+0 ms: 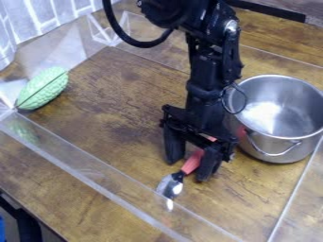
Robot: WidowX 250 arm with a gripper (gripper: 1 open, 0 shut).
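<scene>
A black gripper (192,151) reaches down from the top of the view to the wooden table, low over a red-handled spoon (171,188) with a shiny metal head pointing toward the lower left. The handle runs up under the fingers, which stand on either side of it; whether they grip it is hard to tell. A steel pot (284,109) sits just right of the gripper, partly behind it.
A green mesh object (44,87) lies at the upper left. Clear plastic walls (89,170) edge the work area. The wooden table (108,113) is bare left of the gripper.
</scene>
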